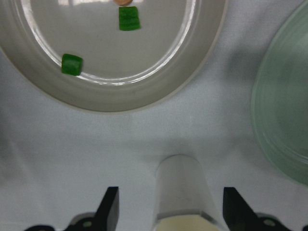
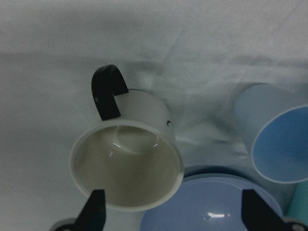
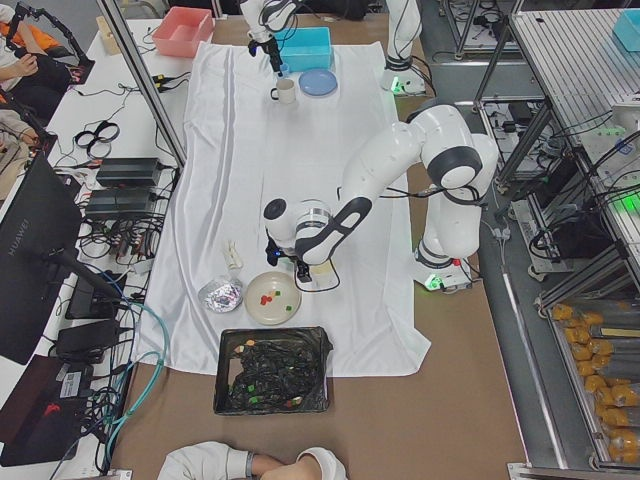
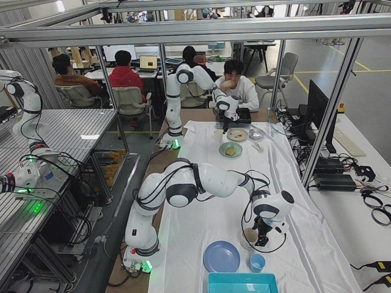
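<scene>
My left gripper is open above the cloth, over a white cylindrical object (image 1: 178, 183) between a beige plate (image 1: 110, 96) holding small green pieces and a green plate (image 1: 281, 120). My right gripper stands open above a white mug (image 2: 144, 108) with a black handle (image 2: 103, 96). A light blue cup (image 2: 262, 110) is beside the mug, and a blue plate (image 2: 207, 202) lies below them in the right wrist view.
A cyan bin (image 4: 242, 282) sits at the right arm's end. A black-lined tray (image 3: 272, 395) and a foil bowl (image 3: 221, 294) are near the left arm. The cloth's middle is mostly clear.
</scene>
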